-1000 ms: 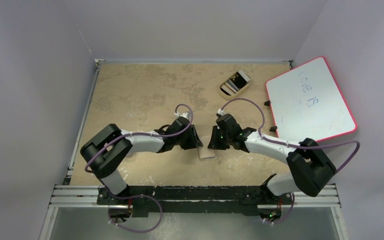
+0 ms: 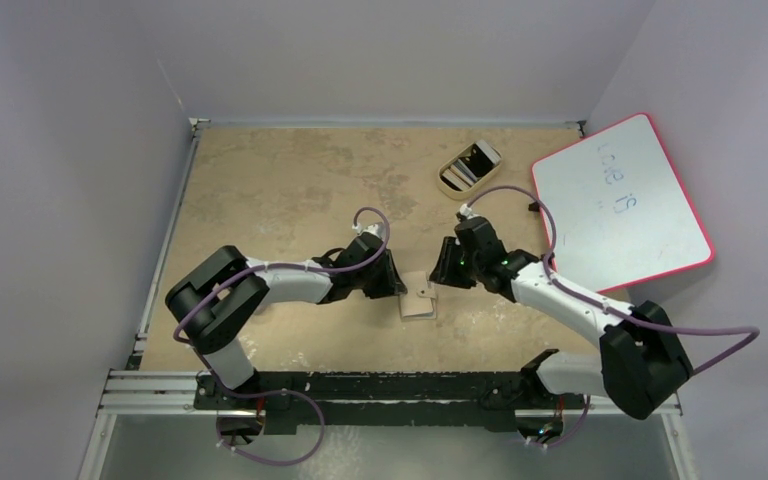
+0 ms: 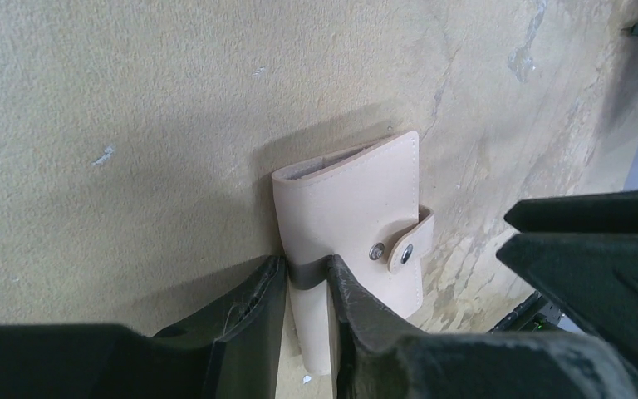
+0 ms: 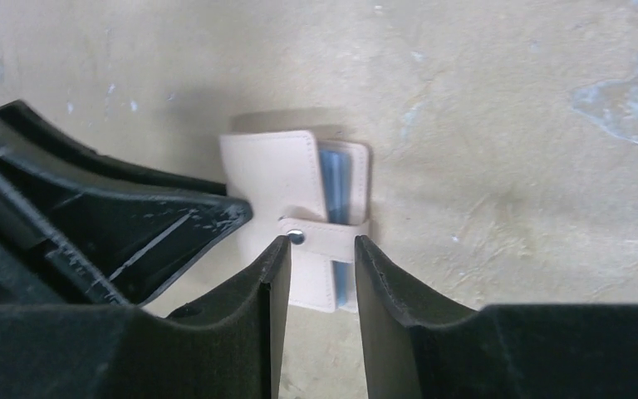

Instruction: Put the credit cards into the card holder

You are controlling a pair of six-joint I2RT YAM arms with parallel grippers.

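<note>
The beige leather card holder (image 2: 417, 305) (image 3: 365, 204) (image 4: 257, 174) lies on the table between the grippers, its strap (image 4: 324, 237) across a blue strip along one side. My left gripper (image 2: 392, 285) is part open at the holder's folded edge, its fingertips over that edge; whether it grips it I cannot tell. My right gripper (image 2: 445, 272) is open, just beside and above the strap side. Several cards (image 2: 460, 175) sit in a tan tray (image 2: 444, 184) at the back.
A red-rimmed whiteboard (image 2: 615, 230) lies at the right of the table. The table (image 2: 260, 180) is clear at the back left.
My right gripper has moved back and to the right, off the holder, uncovering its strap. The left gripper has shifted only slightly to the right.
</note>
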